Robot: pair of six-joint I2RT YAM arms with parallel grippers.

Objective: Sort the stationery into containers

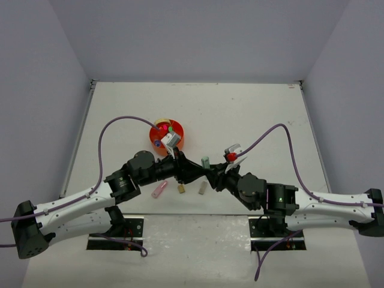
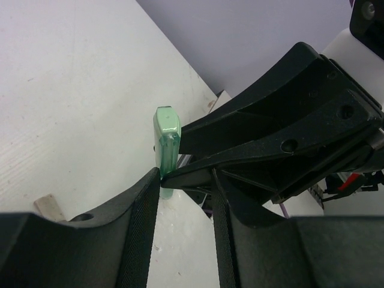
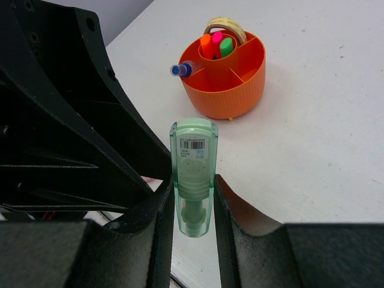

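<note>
A pale green stick-shaped item with a clear casing and a barcode label (image 3: pixel 193 150) stands upright above the table. My right gripper is shut on it, one finger on each side. In the left wrist view the green item (image 2: pixel 167 129) rises between the right gripper's black fingers. My left gripper has its fingertips apart, close beside the item; whether they touch it is unclear. From the top, the green item (image 1: pixel 206 162) shows where the two grippers meet. The round orange organizer (image 3: pixel 231 103) holds bright markers, a tape roll and a blue-capped piece.
On the table near the front lie a pink item (image 1: pixel 159 189), a small tan block (image 1: pixel 181 188) and a beige block (image 1: pixel 203 187). Both arms reach over the front middle. Behind and right of the organizer, the white table (image 1: pixel 252 114) is bare.
</note>
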